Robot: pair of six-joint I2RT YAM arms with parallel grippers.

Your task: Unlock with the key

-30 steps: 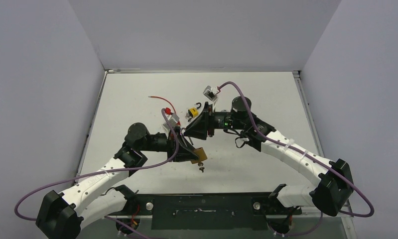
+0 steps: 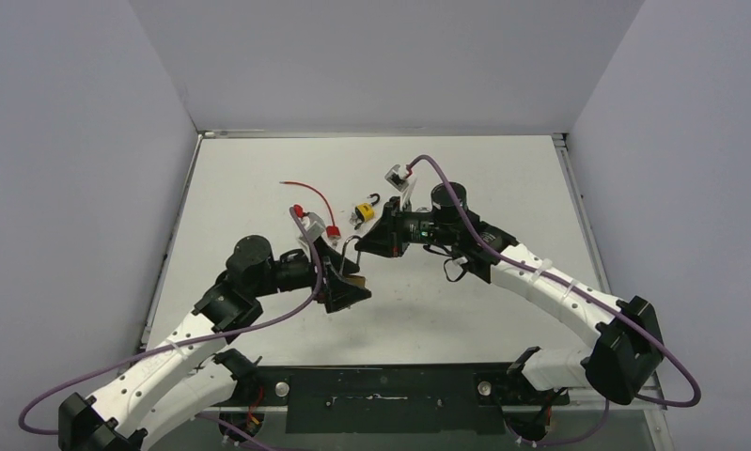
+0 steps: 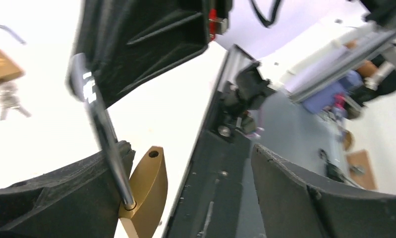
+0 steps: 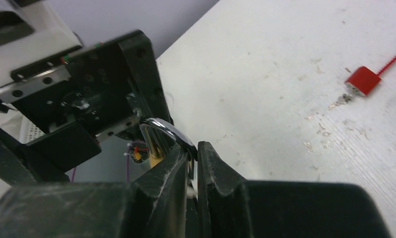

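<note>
A brass padlock body (image 3: 151, 193) hangs from its long silver shackle (image 4: 168, 130). My right gripper is shut on the shackle's upper part. One shackle leg enters the body; the other hole in its top shows empty in the left wrist view. My left gripper is open around the body, with the brass close to its left-hand finger (image 3: 72, 198) and a wide gap on the other side. Whether they touch, I cannot tell. The body's keyhole face and any key in it are hidden.
Beyond the grippers lie a yellow padlock (image 2: 364, 212) with a small key by it (image 3: 10, 101), and a red padlock (image 4: 363, 81) with a long red shackle. The two grippers stand very close together. Table space to the right is clear.
My left gripper has opened and shifted left. The padlock body has moved left too and hangs from the right gripper. Keys seen dangling below it earlier no longer show in the top view.
</note>
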